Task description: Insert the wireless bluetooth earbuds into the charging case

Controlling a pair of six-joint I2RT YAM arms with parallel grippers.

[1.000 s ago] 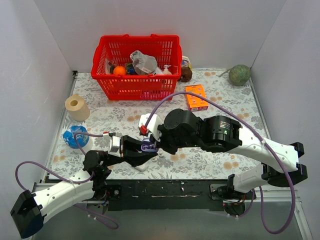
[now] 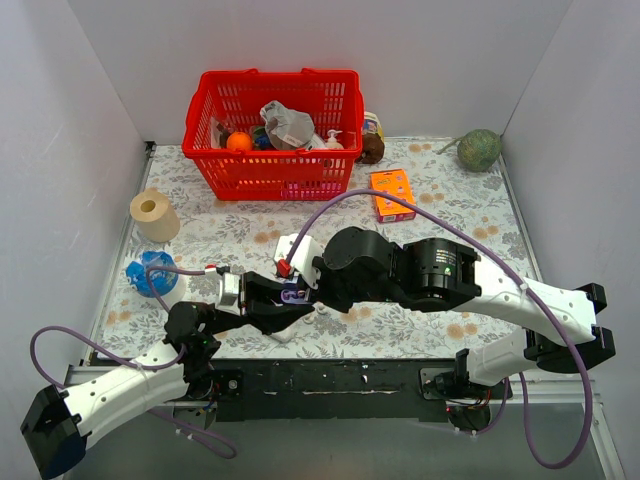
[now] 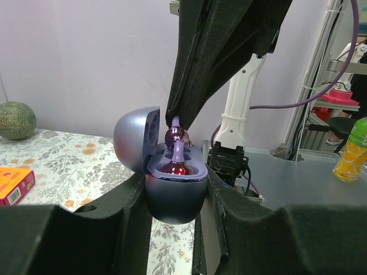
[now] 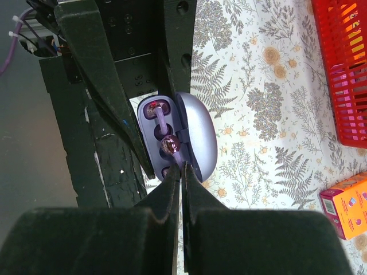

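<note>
The lilac charging case (image 3: 175, 197) has its lid (image 3: 137, 140) raised, and my left gripper is shut around its sides above the table. One dark red earbud (image 4: 156, 109) lies in the far end of the case, its lilac stem sticking out. A second earbud (image 4: 170, 144) is over the nearer half, its stem reaching the tips of my right gripper. That gripper is shut, and whether the stem is pinched or just touched cannot be made out. In the top view both grippers (image 2: 297, 292) meet at the case, which is mostly covered.
A red basket (image 2: 270, 192) of mixed items stands at the back, with an orange box (image 2: 393, 195) to its right. A tan roll (image 2: 154, 215) and a blue-wrapped item (image 2: 152, 272) are on the left. A green round object (image 2: 479, 150) sits at back right.
Over the last second, the right arm has shifted slightly toward the table's front and its gripper tilted a little. Little differs since about a second ago. The left arm stays still.
</note>
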